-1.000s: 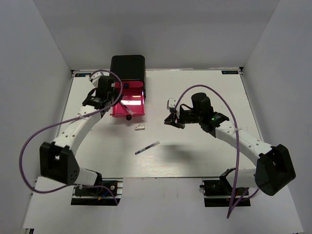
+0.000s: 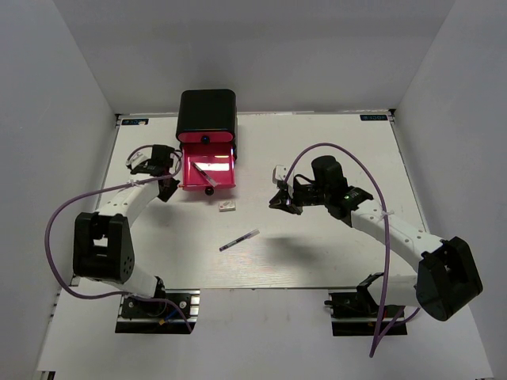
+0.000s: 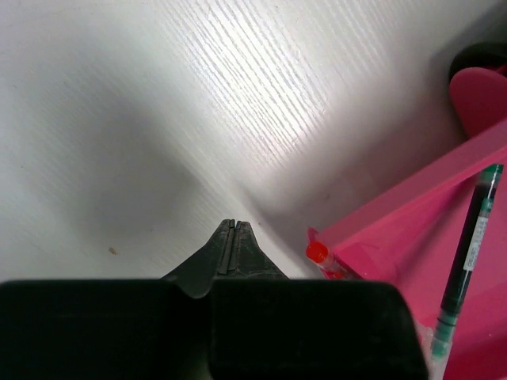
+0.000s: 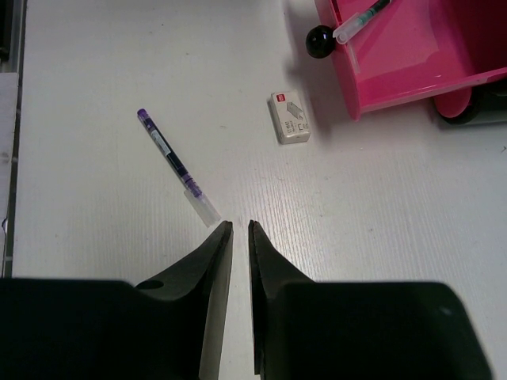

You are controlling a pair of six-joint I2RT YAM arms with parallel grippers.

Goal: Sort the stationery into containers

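Observation:
A purple-capped pen (image 4: 172, 159) lies on the white table, with a small white eraser box (image 4: 290, 117) a little way off. In the pulled-out pink drawer (image 2: 223, 169) of the black cabinet (image 2: 207, 116) rests a dark pen with green ends (image 3: 468, 257). Left of the drawer, over bare table, my left gripper is shut with nothing visible between its fingers. My right gripper hangs over the table right of the loose pen, its fingers slightly apart and the gap empty.
Black round knobs stick out from the cabinet; one knob (image 4: 320, 42) is on the open drawer's front. The table's right side is clear. A purple cable (image 2: 387, 261) loops along each arm.
My left arm has moved away from the cabinet, back to the left and lower. The right arm has barely shifted. Pen, eraser and drawer stay where they were.

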